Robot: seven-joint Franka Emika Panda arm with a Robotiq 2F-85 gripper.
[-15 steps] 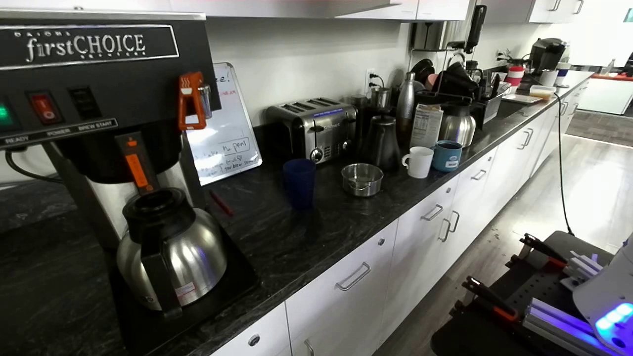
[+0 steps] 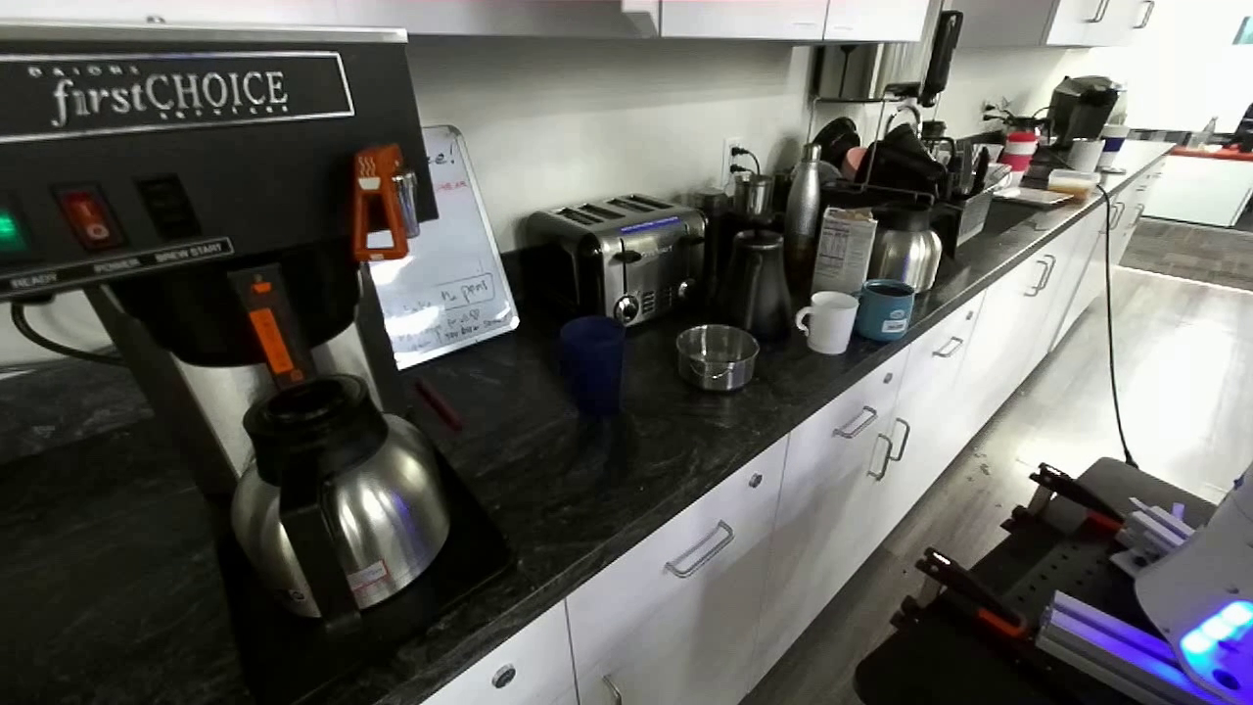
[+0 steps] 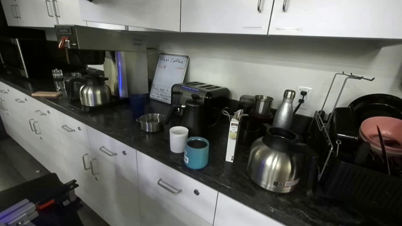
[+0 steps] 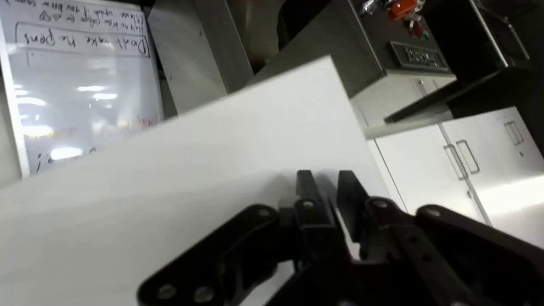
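Note:
Against a broad white panel (image 4: 229, 137), which looks like a cabinet door, stands my gripper in the wrist view. Its dark fingers (image 4: 307, 188) are drawn together to a narrow gap, through which white shows. Whether part of the panel is held between them is hard to make out. The panel's corner and two edges show beyond the fingertips. At the top of exterior view 1, the upper cabinet door (image 2: 740, 18) stands partly open. Neither exterior view shows the gripper itself.
Below the cabinets, the dark counter holds a coffee maker (image 2: 176, 153), carafe (image 2: 376, 505), toaster (image 2: 623, 253), blue cup (image 2: 593, 358), metal bowl (image 2: 718, 358) and mugs. A whiteboard (image 4: 86, 97) leans behind. Bare counter lies in front of the blue cup.
One second ago, the upper cabinet door's lower edge slanted outward at the top of exterior view 1; now it nearly lines up with the neighbouring door. The counter items have not moved.

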